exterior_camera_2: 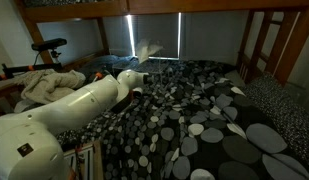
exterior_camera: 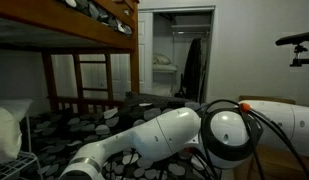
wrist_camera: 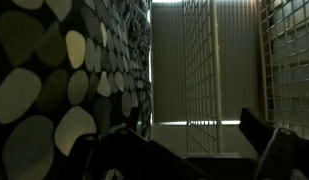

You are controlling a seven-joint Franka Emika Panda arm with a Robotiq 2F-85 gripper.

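Note:
My gripper stands open in the wrist view, its dark fingers wide apart at the bottom of the picture and nothing seen between them. Beyond it are white wire grid panels (wrist_camera: 202, 70) and a bright window covering. The bedspread (wrist_camera: 74, 85), dark with grey and pale pebble shapes, fills the left side of that view. In exterior view 1 the white arm (exterior_camera: 164, 135) reaches across in front of the bed, and its gripper end is out of the picture. A wire basket (exterior_camera: 16, 165) with a white bundle (exterior_camera: 6, 135) stands at the left edge.
An upper bunk (exterior_camera: 69, 20) overhangs the bed, with a wooden ladder (exterior_camera: 79, 80) at its far end. An open closet (exterior_camera: 191, 60) lies behind. Across the bed, in exterior view 2, the basket with the white bundle stands on the bedspread (exterior_camera_2: 199, 125) near the window, and a rumpled towel lies to the left.

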